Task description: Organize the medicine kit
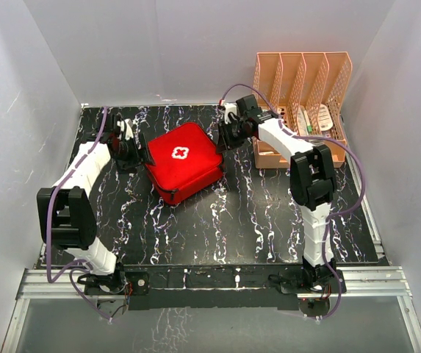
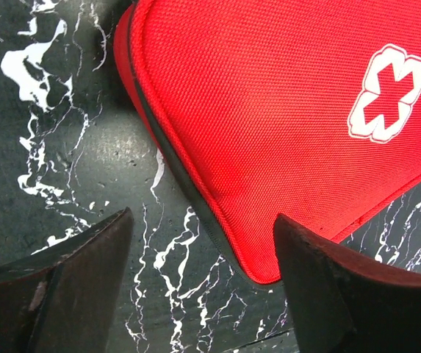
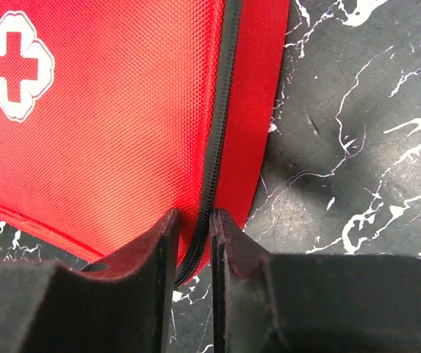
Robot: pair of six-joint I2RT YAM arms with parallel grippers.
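The red medicine kit (image 1: 183,169) with a white cross lies on the black marble table, set askew. My left gripper stands open over the kit's left corner in the left wrist view, the zipper edge lying between and beyond its fingertips. My right gripper is at the kit's right zipper edge, its fingertips close together on the black zipper strip (image 3: 223,88); whether it grips the fabric or zipper cannot be told.
An orange divided organizer (image 1: 302,73) stands at the back right, partly behind my right arm, with items in it. The table's front middle and front right are clear. Walls border the table.
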